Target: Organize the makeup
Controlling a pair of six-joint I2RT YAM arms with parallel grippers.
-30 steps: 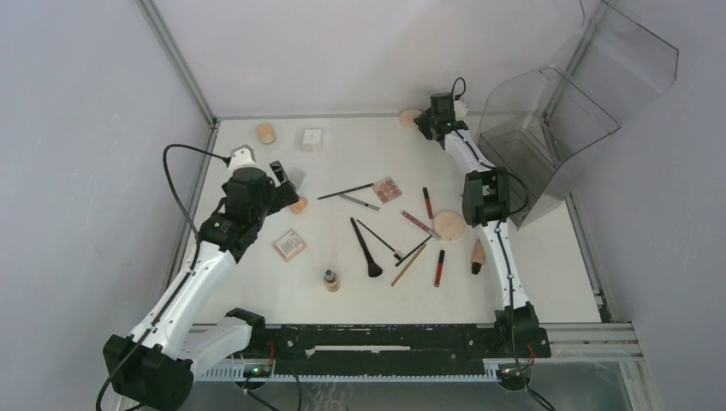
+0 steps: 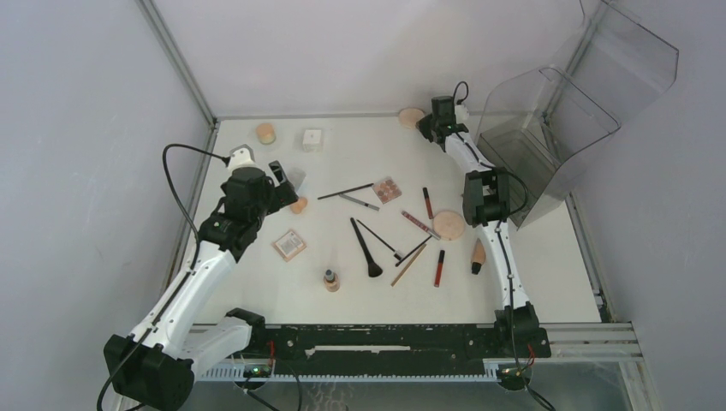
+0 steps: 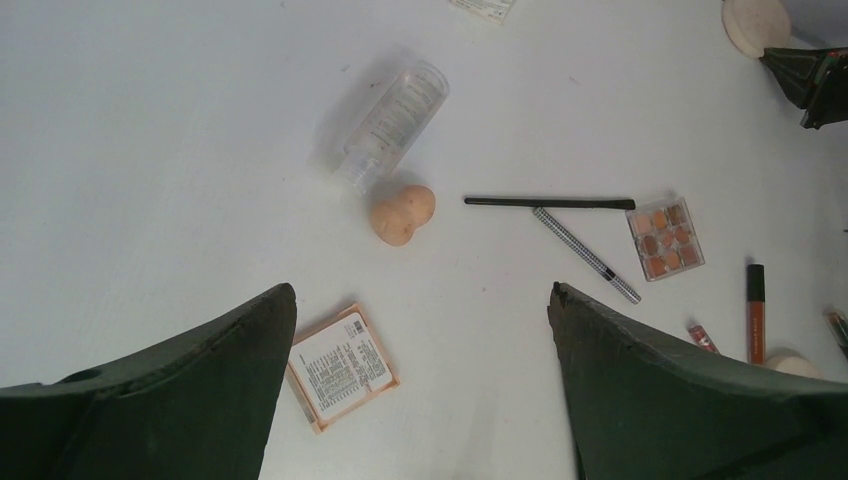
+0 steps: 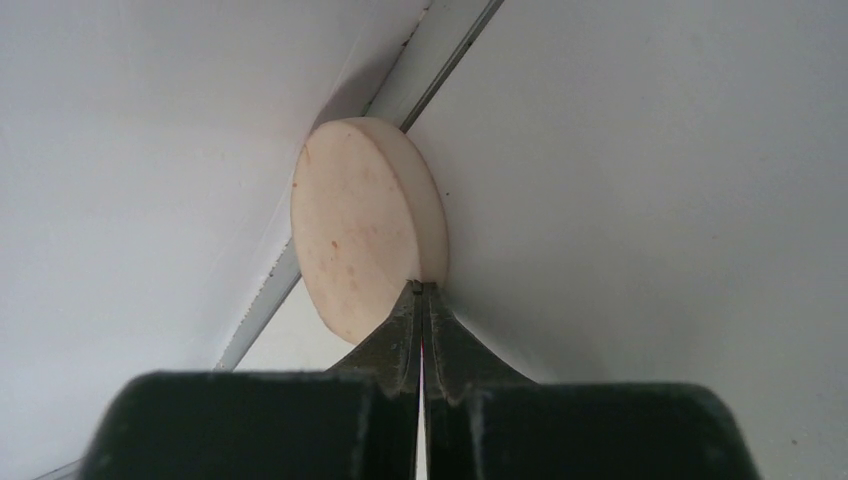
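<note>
A round pale powder puff (image 2: 409,117) (image 4: 355,225) lies at the back edge of the table against the rail. My right gripper (image 2: 421,126) is shut, its tips touching the puff's near edge, with nothing visible between them. My left gripper stands open over the left side of the table, above a square compact (image 3: 345,368), a sponge (image 3: 405,215) and a clear bottle (image 3: 398,120). Brushes (image 2: 366,253), pencils, lip products, an eyeshadow palette (image 2: 386,190), a second puff (image 2: 449,225) and a foundation bottle (image 2: 331,280) lie loose on the table.
A clear acrylic organizer (image 2: 556,158) with a raised lid stands at the back right, beside the right arm. A candle-like jar (image 2: 265,132) and white box (image 2: 312,139) are at the back left. The table (image 2: 556,274) is clear at front right.
My right gripper's wrist has shifted very slightly toward the front of the table. The left arm and the objects have not visibly moved.
</note>
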